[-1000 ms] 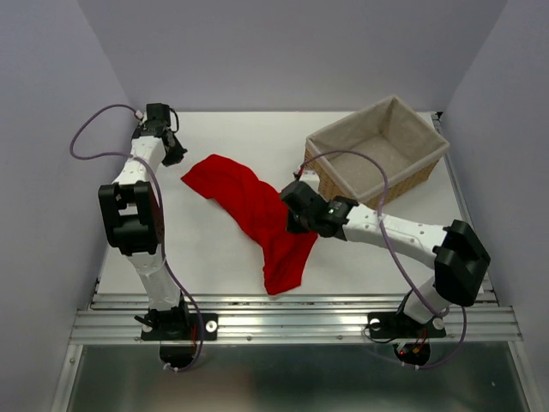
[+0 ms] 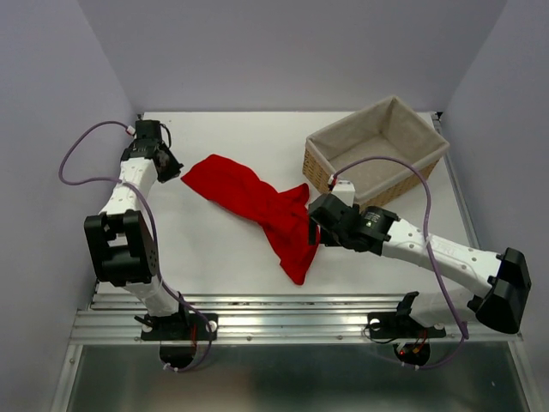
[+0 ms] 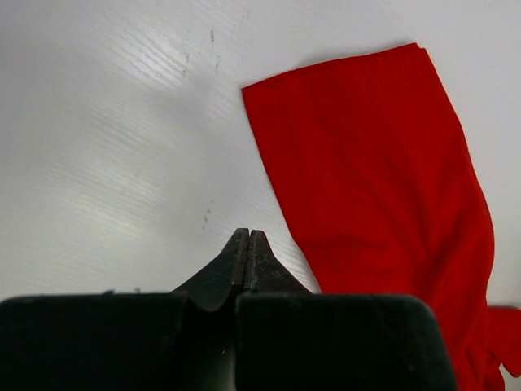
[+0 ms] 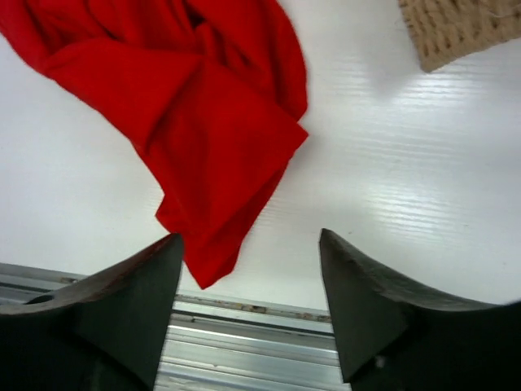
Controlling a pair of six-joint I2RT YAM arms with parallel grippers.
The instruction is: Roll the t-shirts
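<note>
A red T-shirt (image 2: 249,197) lies loosely spread diagonally across the white table, folded over itself at its lower right end (image 4: 220,163). Just off the shirt's upper left end, my left gripper is shut, with nothing showing between its fingertips; that flat end fills much of the left wrist view's right side. Over the shirt's right end is my right gripper, its fingers apart with nothing held; the shirt lies below and beyond them.
A woven basket (image 2: 412,172) with a grey lining stands at the back right, close to the right arm. Metal rails (image 2: 266,322) run along the front edge. The table's back and front left are clear.
The right gripper has moved rightward and its fingers now show apart. The shirt's front tip shifted and narrowed since a second ago. The left gripper has moved slightly toward the front.
</note>
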